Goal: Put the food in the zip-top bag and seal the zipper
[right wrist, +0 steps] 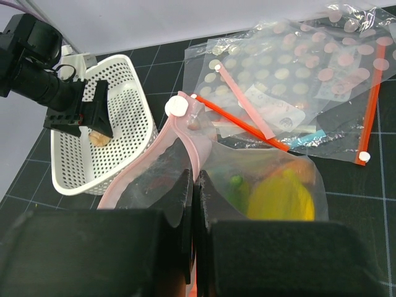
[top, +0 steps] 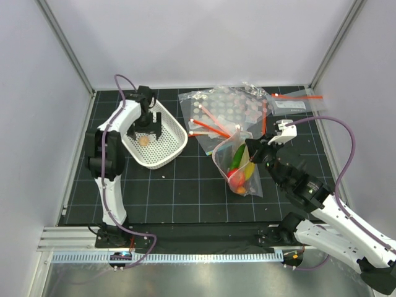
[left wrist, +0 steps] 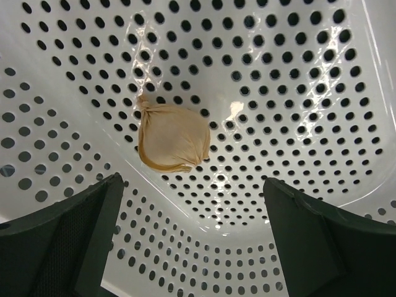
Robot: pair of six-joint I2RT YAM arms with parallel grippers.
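A round tan food item (left wrist: 173, 136) lies in the white perforated basket (top: 167, 154). My left gripper (top: 143, 130) is open over it inside the basket, the item between and beyond its fingers in the left wrist view. My right gripper is shut on the pink zipper rim of the standing zip top bag (top: 223, 170). The bag holds a green vegetable (top: 236, 158), a yellow item (right wrist: 281, 198), and red and orange items (top: 236, 180) low down.
Flat plastic bags with red and pink zipper strips (top: 216, 108) lie behind the open bag, with another small bag (top: 291, 105) at back right. The tiled mat is clear between the basket and the front edge (top: 167, 204).
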